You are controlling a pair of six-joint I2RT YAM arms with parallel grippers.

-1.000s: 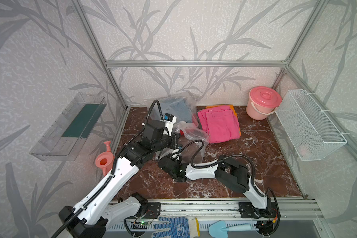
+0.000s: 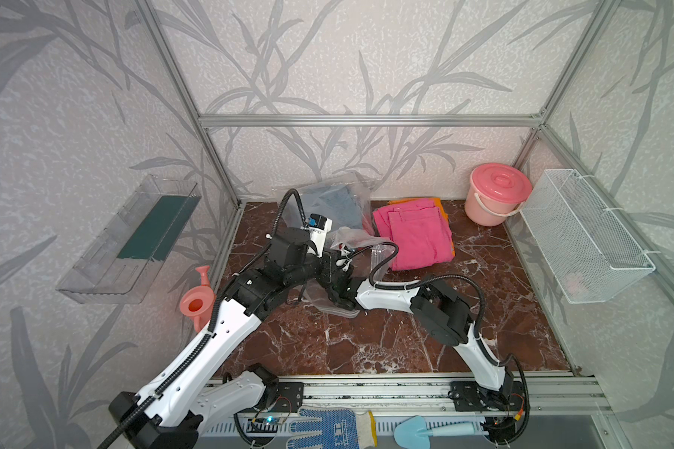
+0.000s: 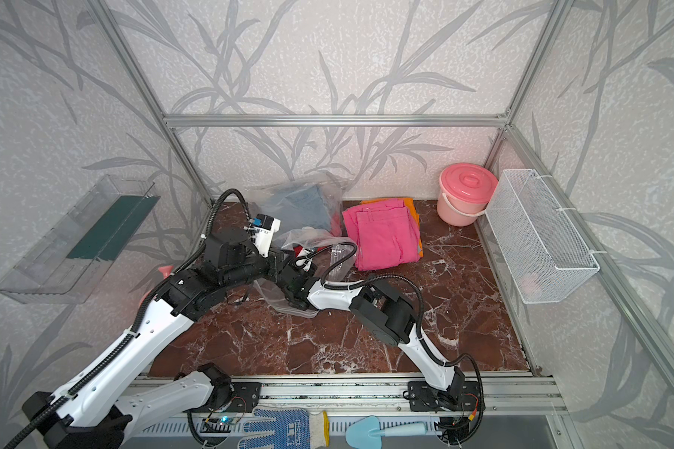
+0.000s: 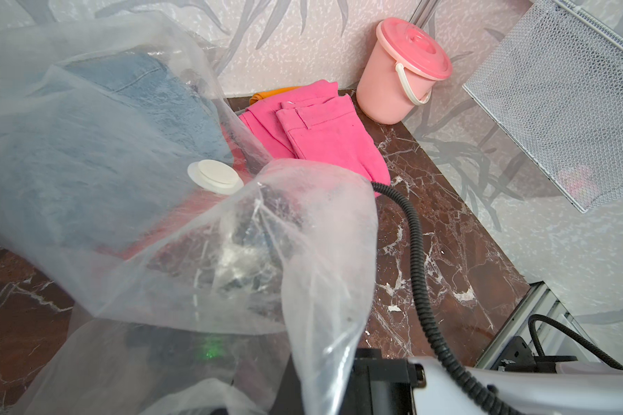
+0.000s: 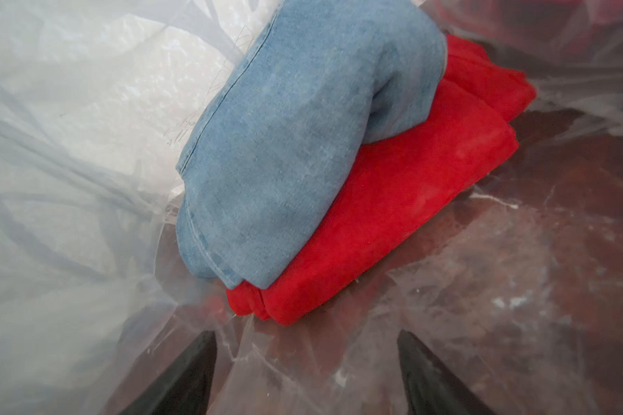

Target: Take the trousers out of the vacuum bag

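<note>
Inside the clear vacuum bag, folded light-blue jeans lie on top of folded red trousers. The bag rests at the back left of the table, its mouth side toward my arms. In the right wrist view my right gripper has its dark fingers apart, with nothing between them. Film surrounds that view, and the garments lie ahead of the fingertips. My left gripper is shut at the bag's near part. Draped film hides its fingertips in the left wrist view, so what they pinch is not visible.
Folded pink trousers lie right of the bag, over something orange. A pink lidded bucket stands at the back right. Baskets hang on both side walls, the clear plastic one at left, the white wire one at right. The right front tabletop is clear.
My right gripper has moved forward, away from the table's front edge, into the bag's mouth area. The left arm looks unchanged. Some film near the mouth has shifted.
</note>
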